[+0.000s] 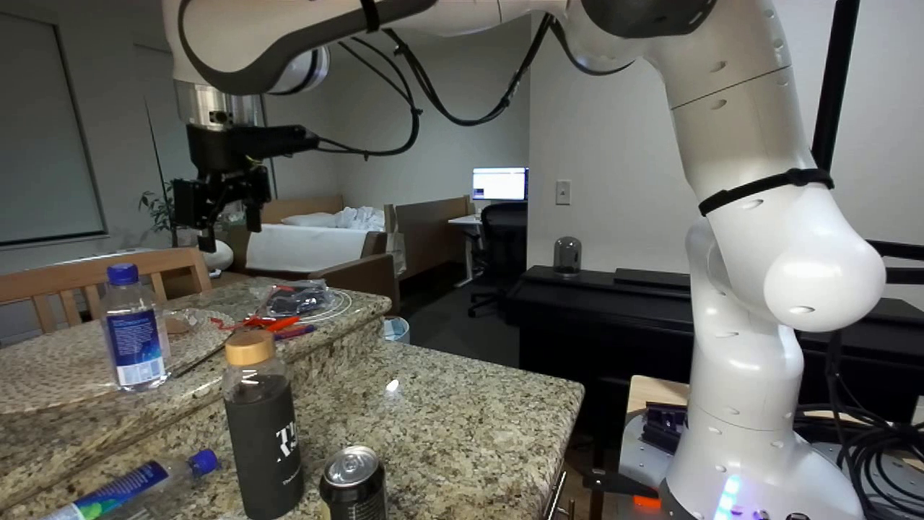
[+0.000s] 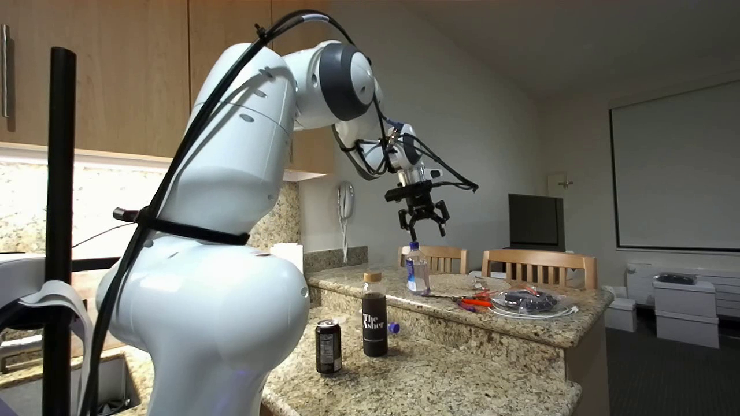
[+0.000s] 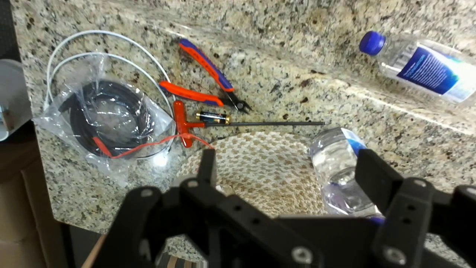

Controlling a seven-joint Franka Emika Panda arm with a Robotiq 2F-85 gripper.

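Observation:
My gripper [image 1: 230, 229] hangs in the air above the raised granite ledge, its fingers [image 3: 207, 166] spread wide with nothing between them. A clear water bottle with a blue cap and blue label [image 1: 136, 347] stands upright on the ledge; in the wrist view this bottle [image 3: 334, 172] is partly behind the right finger. On its side on the lower counter lies another blue-capped bottle [image 1: 143, 487], cut off by the frame edge. The dark bottle with a wooden lid [image 2: 374, 322] hides all but its cap in exterior view 2.
A black can [image 2: 328, 346] stands beside the dark bottle. On the ledge are red-blue cutters [image 3: 203, 67], a red T-handle tool [image 3: 180, 123], a battery [image 3: 213, 117], bagged black cable [image 3: 111, 116] and a woven mat [image 3: 267, 174]. The lower counter's right side is clear.

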